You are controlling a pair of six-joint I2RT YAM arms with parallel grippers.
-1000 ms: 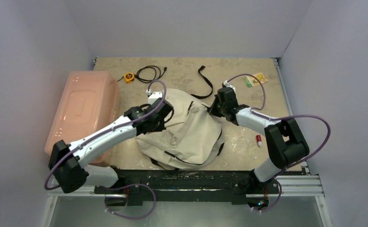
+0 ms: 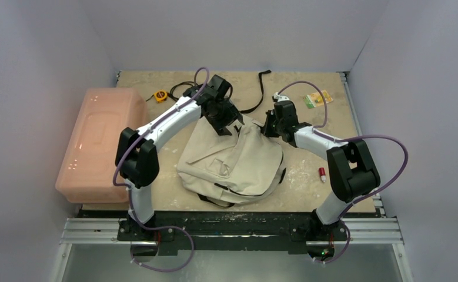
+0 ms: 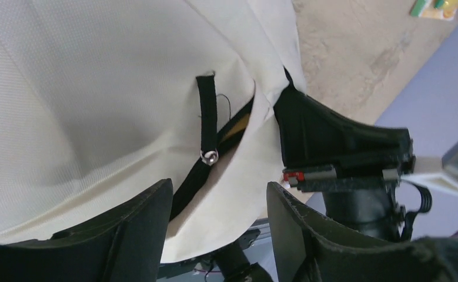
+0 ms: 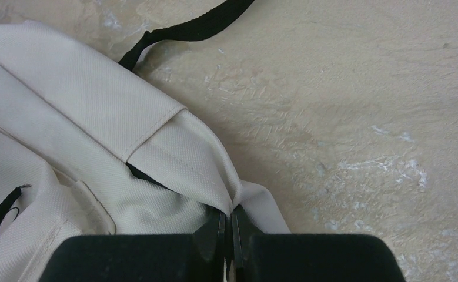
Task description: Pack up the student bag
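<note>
A cream fabric bag (image 2: 232, 170) lies rumpled in the middle of the table. My left gripper is open above it, with a partly open pocket, black zip and dangling pull tab (image 3: 207, 111) between and beyond its fingers. My right gripper is shut on a gathered edge of the bag at its upper right, as the top and right wrist views show.
A pink lidded box (image 2: 97, 141) fills the left side. A yellow tape measure (image 2: 160, 96) and black cable lie at the back. A colourful packet (image 2: 318, 98) and red tube (image 2: 322, 174) lie at right.
My left gripper has swung up to the bag's upper part. My right gripper moved slightly toward the back, the bag shifting with it.
</note>
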